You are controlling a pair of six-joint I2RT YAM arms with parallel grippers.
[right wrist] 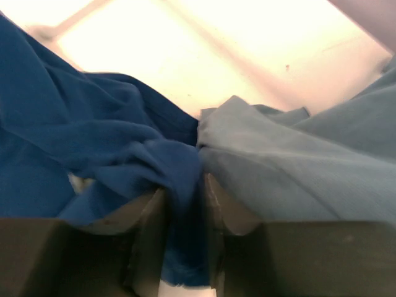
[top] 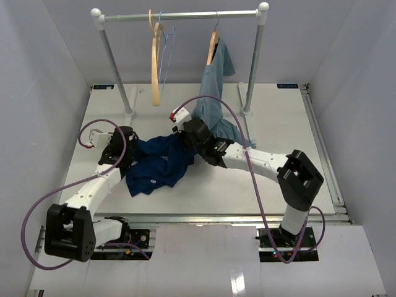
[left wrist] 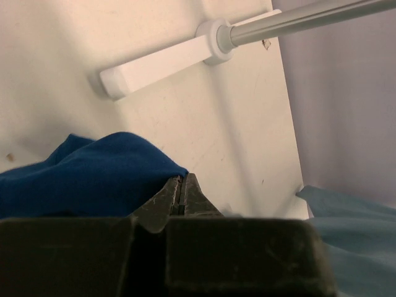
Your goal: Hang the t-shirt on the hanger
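Note:
The dark blue t-shirt [top: 154, 170] is partly lifted off the table between my grippers. My left gripper is shut on an edge of it, as the left wrist view shows. My right gripper holds a bunched fold of the same shirt, blurred in the right wrist view, beside a grey-teal garment [right wrist: 278, 167]. That garment hangs from a wooden hanger [top: 212, 46] on the rail. An empty wooden hanger [top: 155, 68] and thin blue hangers [top: 170, 52] hang further left.
The white rack's rail [top: 185, 15] spans the back, with posts and feet [left wrist: 148, 68] on the table. Bare table [top: 291, 130] lies at the right. Grey walls enclose both sides and the back.

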